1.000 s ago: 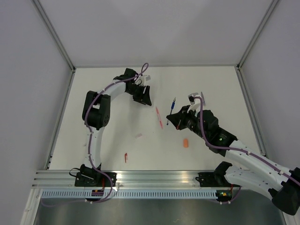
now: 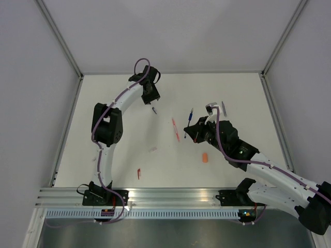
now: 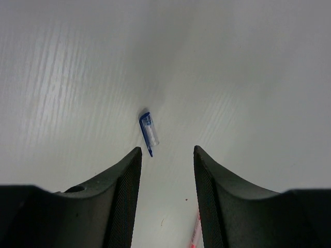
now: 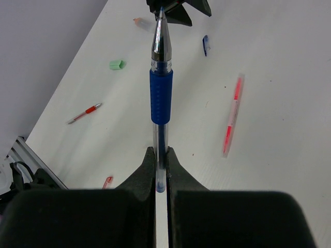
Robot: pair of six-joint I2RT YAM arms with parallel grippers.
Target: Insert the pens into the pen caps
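My right gripper (image 2: 192,133) is shut on a blue pen (image 4: 161,95), held tip up in the right wrist view. My left gripper is open above the table, just over a small blue-and-clear pen cap (image 2: 154,110) that lies on the table; in the left wrist view the cap (image 3: 148,128) sits a little beyond the fingertips, nothing between them. A red pen (image 4: 84,113) and a pink-red pen (image 4: 232,115) lie on the table.
An orange piece (image 2: 205,157) lies near the front right, a small red cap (image 2: 138,173) at the front left, a green piece (image 4: 116,64) on the left side. A grey item (image 2: 224,108) lies behind the right arm.
My left arm has moved back and leftward, its wrist turned. The right arm with the pen has barely moved.
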